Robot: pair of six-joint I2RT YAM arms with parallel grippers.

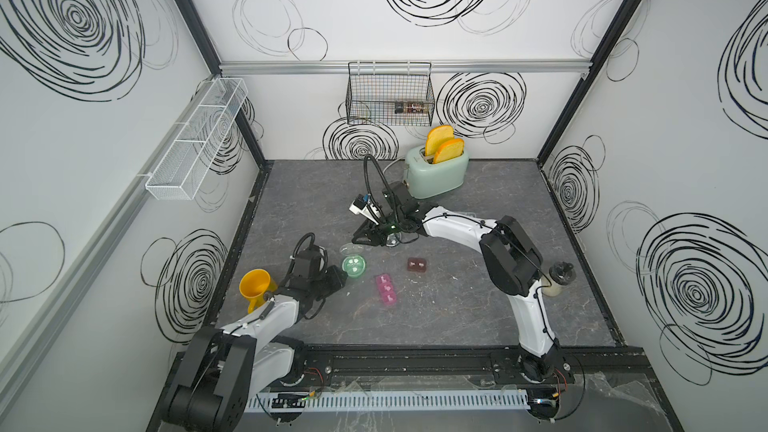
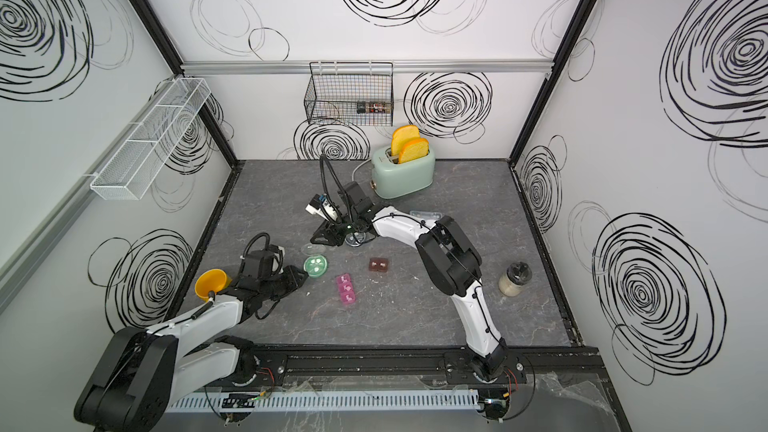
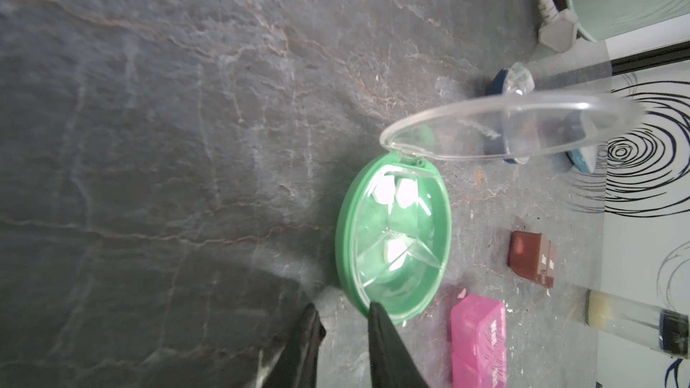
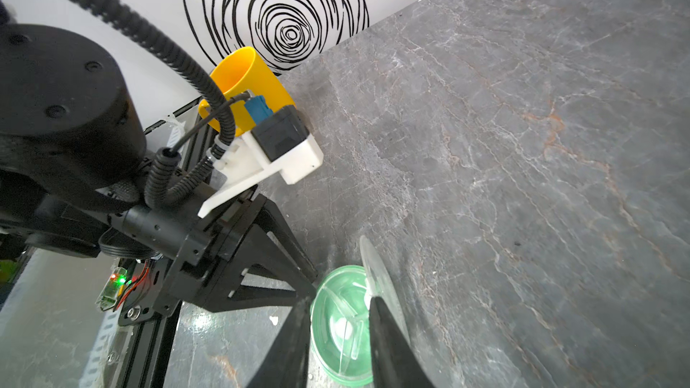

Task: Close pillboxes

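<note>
A round green pillbox (image 3: 345, 244) lies on the table, its clear lid (image 3: 517, 125) standing up on the hinge at the far side. My left gripper is part open at the pillbox's near left rim, nothing between its fingers. In the right wrist view, the left fingertips (image 4: 305, 289) are close to or touching the green rim. Just beyond the raised lid (image 4: 381, 280), my right gripper (image 1: 357, 241) is part open and empty. The pink pillbox (image 1: 385, 289) and the brown pillbox (image 1: 417, 265) lie to the right; both look shut.
A blue-based clear container (image 3: 511, 104) stands under the right arm. The yellow mug (image 1: 257, 287) is beside the left arm. A toaster (image 1: 436, 173) stands at the back, a jar (image 2: 514, 278) at the right. Table is clear at front centre.
</note>
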